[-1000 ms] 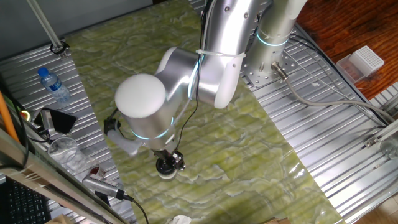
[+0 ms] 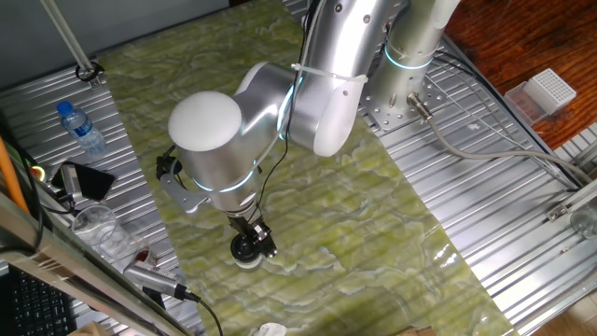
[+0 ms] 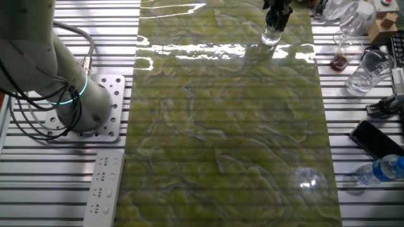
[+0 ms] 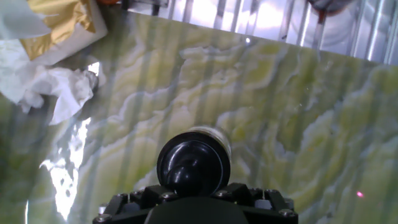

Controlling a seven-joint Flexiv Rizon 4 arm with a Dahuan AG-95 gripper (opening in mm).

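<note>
A round, glossy black-topped container (image 4: 191,163) with a clear body stands in front of my fingers in the wrist view. My gripper appears shut on it, with the dark fingers (image 4: 229,191) meeting the near side of the black top. In exterior view 1 the same black top (image 2: 244,248) sits against my gripper (image 2: 256,241), over the green marbled sheet (image 2: 345,252). From the other side, the clear lower part (image 3: 271,36) shows beneath my gripper (image 3: 278,14). Whether its base touches the sheet is hard to tell.
Crumpled white tissue (image 4: 62,90) lies near a tan-and-white package (image 4: 65,28). Beyond the sheet's edge are a glass with dark liquid (image 3: 339,62), a clear cup (image 3: 369,72), a phone (image 3: 377,140) and a water bottle (image 3: 382,169). Much of the sheet is bare.
The arm has shifted slightly left and up in exterior view 1, its wrist turning a little. The black-topped container has moved the same way along with my gripper.
</note>
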